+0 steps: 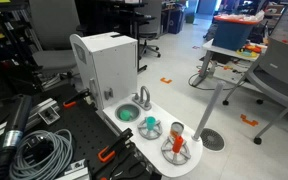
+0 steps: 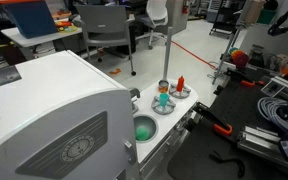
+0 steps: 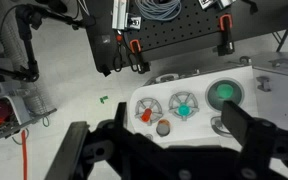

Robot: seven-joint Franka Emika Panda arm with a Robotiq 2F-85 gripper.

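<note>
Seen from above in the wrist view, my gripper is open, its dark fingers wide apart and nothing between them. Below it is a white toy kitchen counter (image 1: 165,115). An orange-red item (image 3: 147,115) stands on one round burner, with a metal cup (image 3: 164,128) close beside it. On the other burner is a teal cup (image 3: 184,110). A green dish (image 3: 225,91) lies in the round sink (image 2: 152,121), near a faucet (image 1: 138,93). The gripper is well above these things, touching none of them.
A white cabinet (image 1: 107,68) rises at one end of the counter. Along its side runs a black perforated table (image 3: 194,35) with orange-handled clamps (image 3: 225,22) and a coiled cable (image 3: 160,8). A thin upright post (image 1: 208,112) stands by the counter's other end.
</note>
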